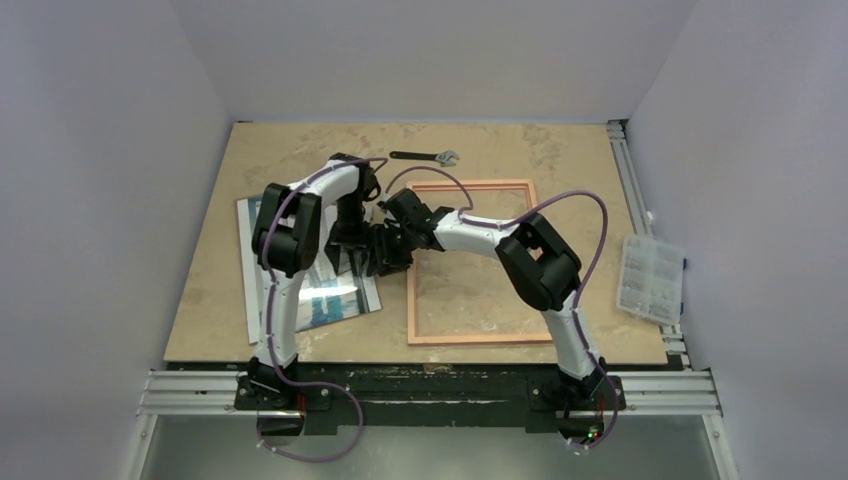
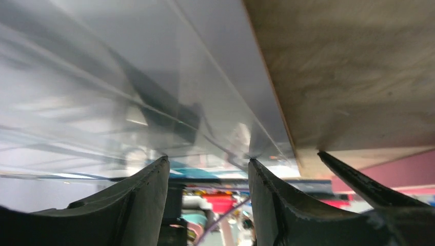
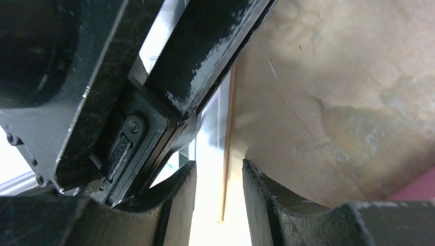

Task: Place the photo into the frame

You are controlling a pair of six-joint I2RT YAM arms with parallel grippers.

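Note:
A glossy white and blue photo sheet (image 1: 335, 300) lies on the left of the table, partly hidden by my left arm. My left gripper is low over its right margin, fingers parted, with the sheet's shiny surface beyond them. My right gripper is beside the same edge, part open, the thin edge (image 3: 225, 133) showing between and beyond its fingertips; contact is unclear. Both grippers crowd together at the sheet's right side. The light wooden frame (image 1: 480, 340) lies to the right, partly under my right arm.
An adjustable wrench (image 1: 424, 156) lies at the back. A clear compartment box (image 1: 650, 280) sits at the right edge. The back corners of the table are bare.

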